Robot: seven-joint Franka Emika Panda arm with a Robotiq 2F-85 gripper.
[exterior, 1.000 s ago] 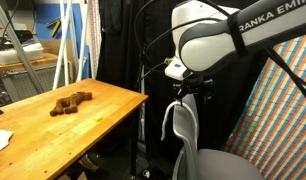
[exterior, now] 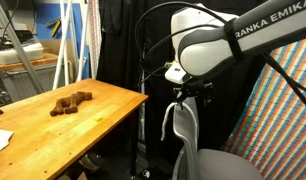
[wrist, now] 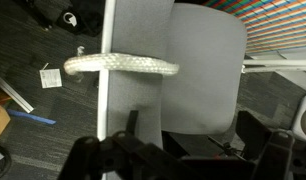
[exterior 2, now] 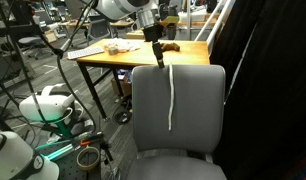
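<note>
A pale braided strap (wrist: 123, 64) hangs over the top edge of a grey chair's backrest (exterior 2: 198, 105). In exterior view 2 the strap (exterior 2: 172, 98) falls down the face of the backrest, and in exterior view 1 its other, shorter end (exterior: 165, 122) curls on the table side. My gripper stands open above the chair, its dark fingers wide apart at the bottom of the wrist view. No object shows between them. From outside, the gripper (exterior: 183, 88) is small and dark, close over the backrest's top; the exact gap cannot be told.
A wooden table (exterior: 103, 105) stands beside the chair, with a brown plush toy (exterior: 71, 103) on it. The chair's seat (wrist: 203, 65) is empty. A black curtain (exterior: 118, 45) and a striped cloth (exterior: 278, 115) hang behind.
Over the last second the arm has shifted slightly down in exterior view 1. The strap, the chair and the plush toy look unmoved.
</note>
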